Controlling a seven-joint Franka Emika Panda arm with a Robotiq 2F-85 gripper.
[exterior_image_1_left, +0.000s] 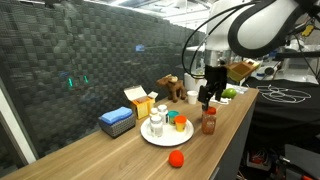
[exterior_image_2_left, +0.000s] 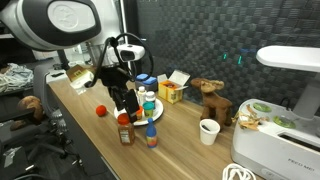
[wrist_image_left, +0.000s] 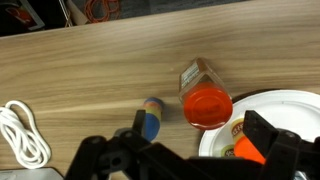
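My gripper (exterior_image_1_left: 207, 100) hangs open just above a spice bottle (exterior_image_1_left: 209, 125) with a red lid, which stands upright near the table's front edge. In the wrist view the bottle's lid (wrist_image_left: 207, 104) lies between my spread fingers, a little nearer the right one. Nothing is held. Beside it stands a small blue bottle (exterior_image_2_left: 151, 134) with an orange tip, close to my left finger in the wrist view. A white plate (exterior_image_1_left: 147, 137) carries several small containers, among them an orange cup (exterior_image_1_left: 181, 122) on its near side.
A red ball (exterior_image_1_left: 176, 158) rests on the table near the plate. Behind are a yellow box (exterior_image_1_left: 141, 103), a dark grey basket with a blue cloth on top and a brown toy deer (exterior_image_2_left: 213, 100). A white paper cup (exterior_image_2_left: 209, 130) and a white cable (wrist_image_left: 24, 135) lie to one side. On the left tabletop in the wrist view is the coiled white cable.
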